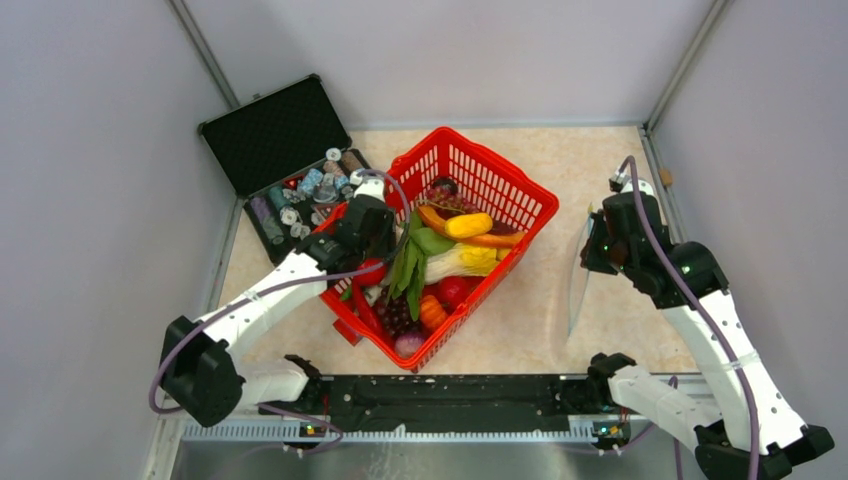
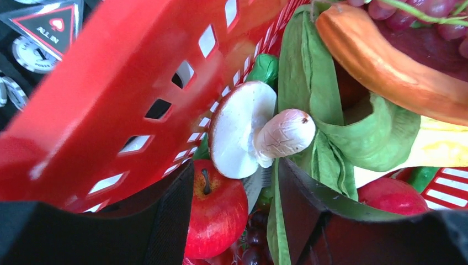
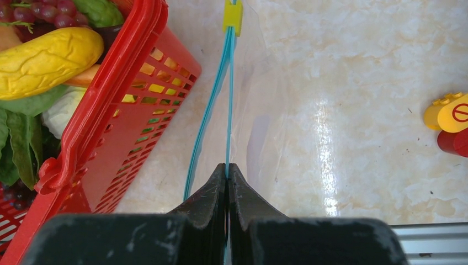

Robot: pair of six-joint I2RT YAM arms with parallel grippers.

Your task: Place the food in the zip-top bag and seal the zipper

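The red basket (image 1: 520,190) is full of food. In the left wrist view my left gripper is open just above a white mushroom (image 2: 237,127), a red apple (image 2: 218,215) and green leaves (image 2: 314,72). My right gripper is shut on the clear zip top bag (image 3: 259,132), whose blue zipper edge runs between its fingertips up to a yellow slider (image 3: 233,19). The bag hangs right of the basket, also seen in the top view (image 1: 578,290).
An open case (image 1: 275,135) of chips and other items sits back left. Yellow and red pieces (image 3: 452,116) appear at the right of the right wrist view. Tabletop is clear behind and in front of the bag.
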